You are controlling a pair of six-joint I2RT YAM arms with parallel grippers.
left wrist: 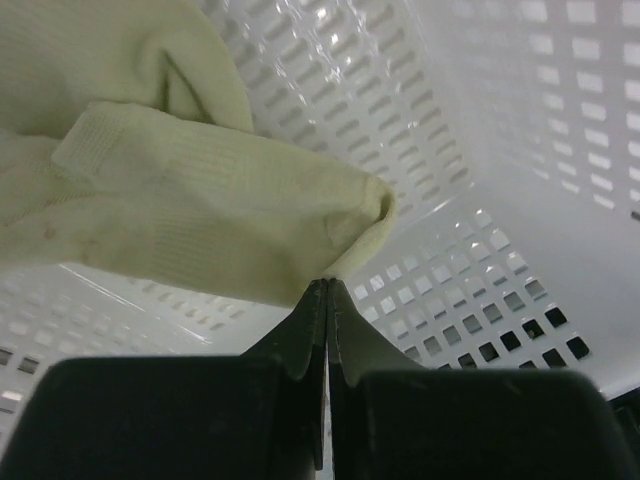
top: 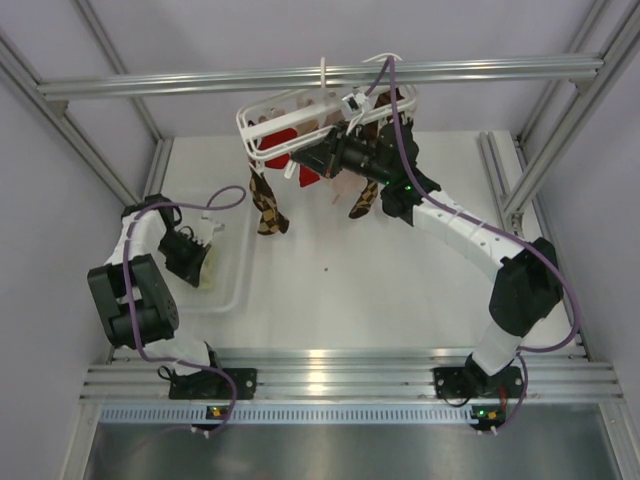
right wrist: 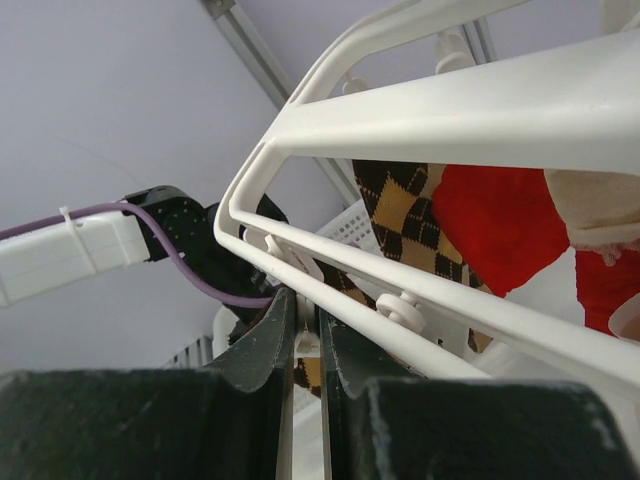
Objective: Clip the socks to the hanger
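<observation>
A pale yellow-green sock [left wrist: 230, 200] lies folded in the white basket [top: 242, 285], partly under my left arm in the top view. My left gripper points down into the basket, shut, its tips right at the sock's edge; whether any cloth is pinched does not show. The white hanger [top: 265, 129] hangs below the upper rail. Black-and-brown checkered socks [top: 266, 205] and a red sock [right wrist: 490, 225] hang from it. At the hanger's near-left rail, my right gripper is shut on a white clip [right wrist: 306, 344].
The metal rail [top: 480, 70] crosses above the hanger. Another white clip [right wrist: 400, 312] sits farther along the hanger's rail. Bare white table [top: 400, 290] lies in the middle. Perforated basket walls [left wrist: 500, 290] rise close beside the left gripper.
</observation>
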